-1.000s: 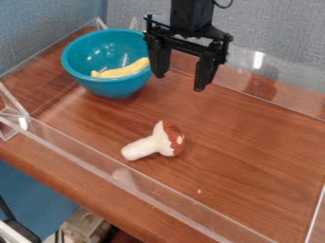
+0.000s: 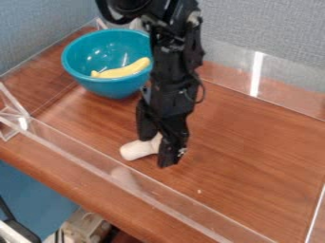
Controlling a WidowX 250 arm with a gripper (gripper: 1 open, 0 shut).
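Note:
My black gripper (image 2: pixel 165 133) is low over the wooden table, open, around or just above a white mushroom-like toy (image 2: pixel 139 149). Only the pale stem end of the toy shows at the gripper's lower left; the rest is hidden behind the gripper. A teal bowl (image 2: pixel 105 84) holding a yellow banana-shaped item (image 2: pixel 121 70) sits at the upper left, behind the gripper.
Clear low walls edge the wooden table (image 2: pixel 254 161) at front, back and sides. The table's right half is bare. A grey textured backdrop stands behind it.
The gripper has come down from above the table near the bowl to the white toy, now covering most of it. The bowl and banana have not moved.

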